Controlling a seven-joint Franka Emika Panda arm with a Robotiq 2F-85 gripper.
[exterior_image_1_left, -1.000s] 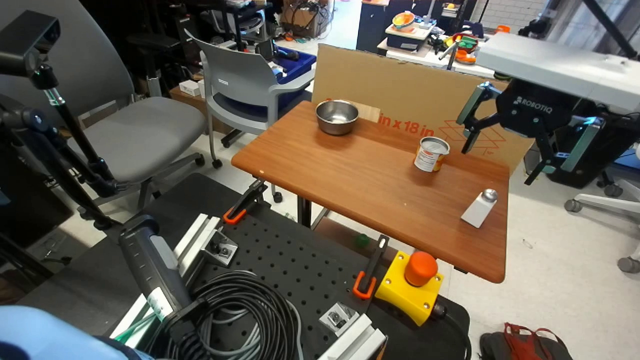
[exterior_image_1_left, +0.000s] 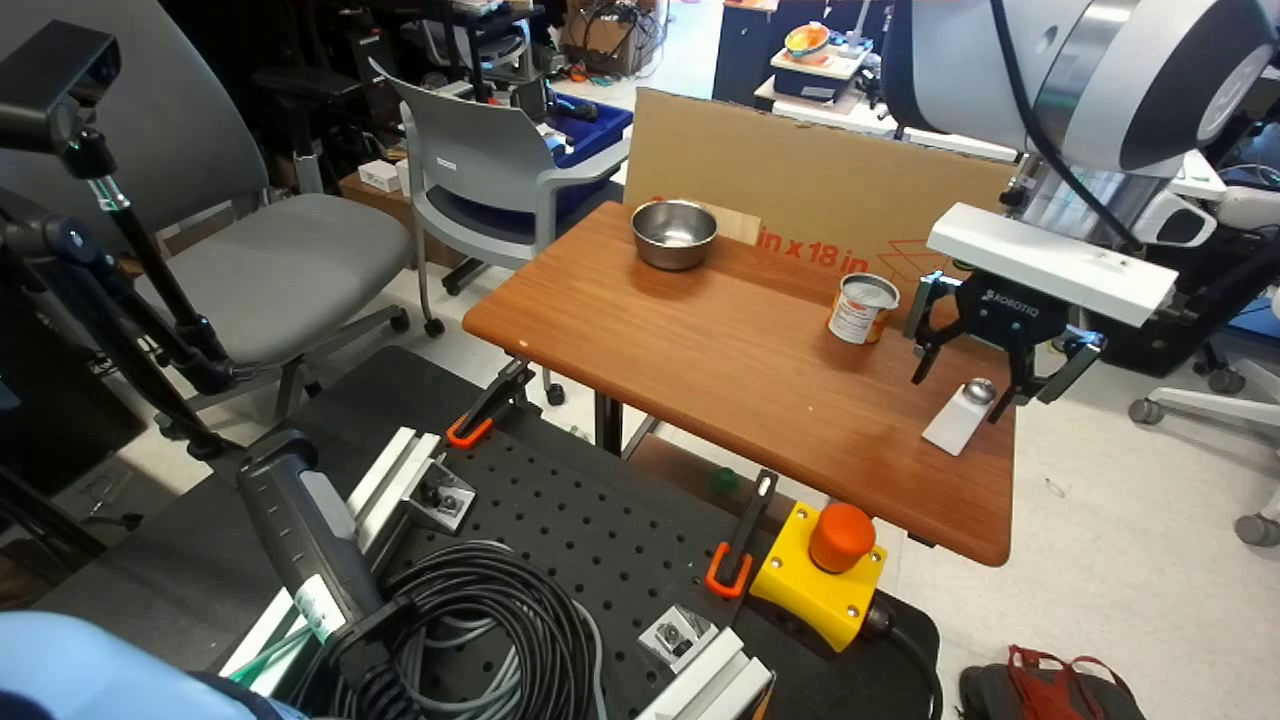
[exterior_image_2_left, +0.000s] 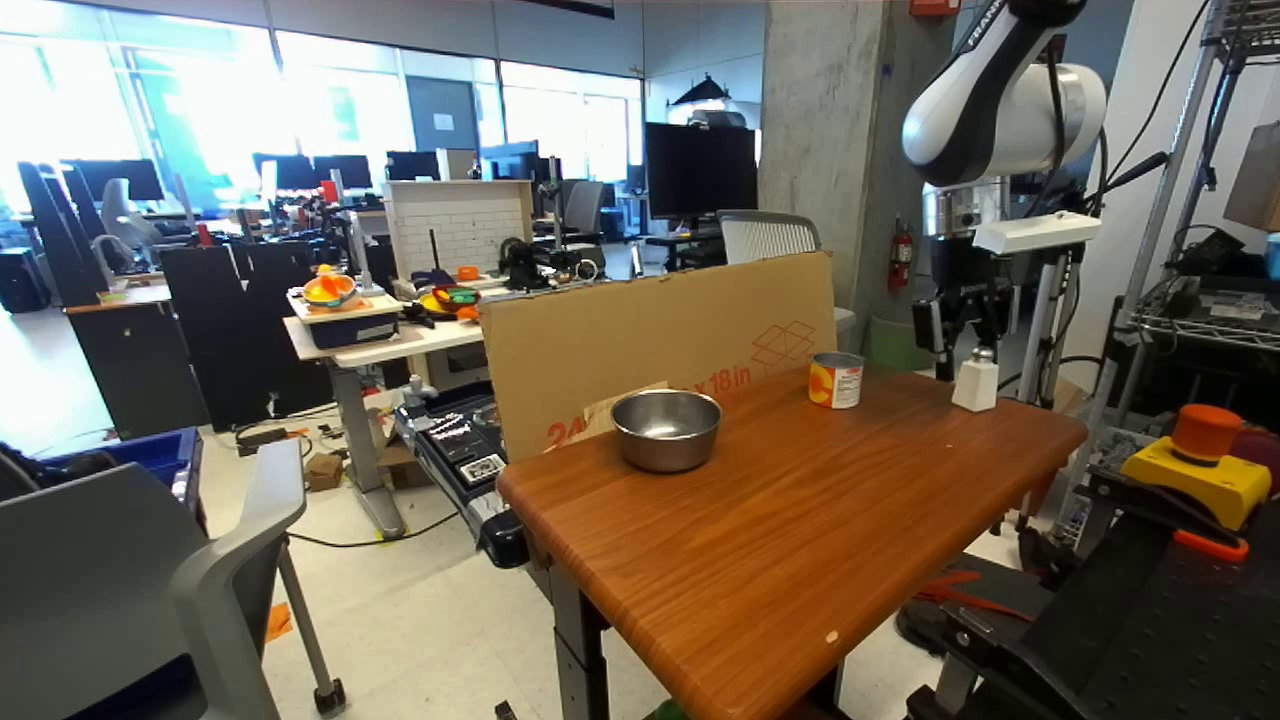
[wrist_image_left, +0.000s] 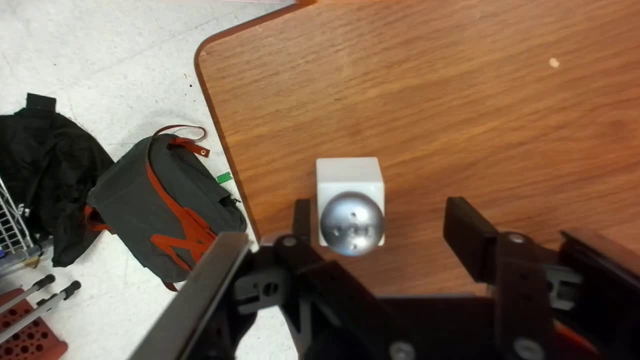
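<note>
A white shaker with a round metal top (wrist_image_left: 351, 223) stands upright on the brown table near its right end. In exterior view 1 the same white shaker (exterior_image_1_left: 959, 419) is just below and in front of my gripper (exterior_image_1_left: 957, 390). The gripper is part open, nothing held. From the wrist, the shaker appears between the two dark fingers, much closer to the left fingertip (wrist_image_left: 302, 219), with a wide gap to the right one (wrist_image_left: 465, 231); I cannot tell whether the left one touches. In exterior view 2, the gripper (exterior_image_2_left: 969, 360) hangs at about the height of the shaker's top (exterior_image_2_left: 978, 380).
An opened can (exterior_image_1_left: 861, 310) stands left of the gripper. A steel bowl (exterior_image_1_left: 674, 234) sits at the table's far left corner. A cardboard sheet (exterior_image_1_left: 828, 180) lines the back edge. The table's middle (exterior_image_1_left: 732, 330) is bare.
My arm has come down and to the left in exterior view 1, bringing the gripper to the shaker. The fingers look closer together than before. Shaker, can and bowl have not moved.
</note>
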